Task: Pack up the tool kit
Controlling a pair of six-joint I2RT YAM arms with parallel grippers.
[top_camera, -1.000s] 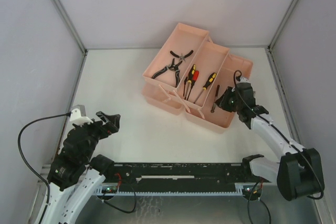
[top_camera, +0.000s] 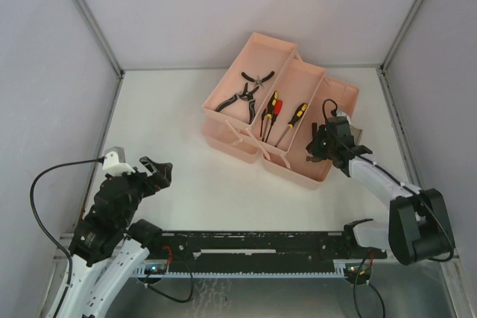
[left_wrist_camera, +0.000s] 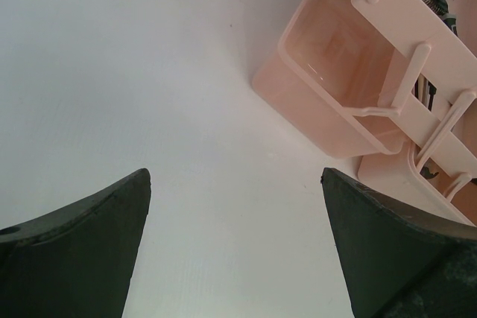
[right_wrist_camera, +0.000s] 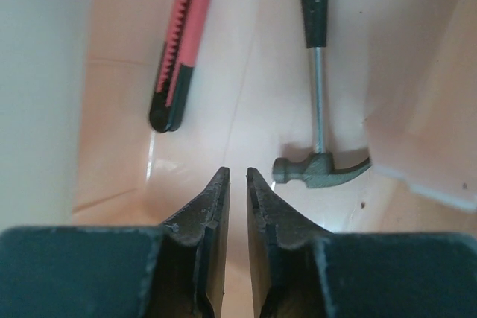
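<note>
A salmon-coloured fold-out tool box (top_camera: 218, 128) stands open at the back right. A hammer (right_wrist_camera: 319, 117) with a black handle and grey head lies in its rightmost tray (top_camera: 298, 175). Left of the hammer in the right wrist view is a red tool (right_wrist_camera: 186, 42) with a black end. My right gripper is over this tray, its fingers nearly together; tray floor shows in the narrow gap, and the hammer head lies just beyond, to the right. Out at the left of the table, my left gripper (top_camera: 158, 173) is open and empty.
Pliers (top_camera: 245, 97) lie in the upper left tray. The middle tray holds several screwdrivers, one yellow and black (top_camera: 299, 114). Tray walls and hinge arms (left_wrist_camera: 412, 76) stand up around the compartments. The white table (top_camera: 164, 117) is clear at the left and centre.
The right gripper has shifted slightly within the rightmost tray. The hammer has moved a little to the right there and its handle stands at a different angle. The left arm has barely moved.
</note>
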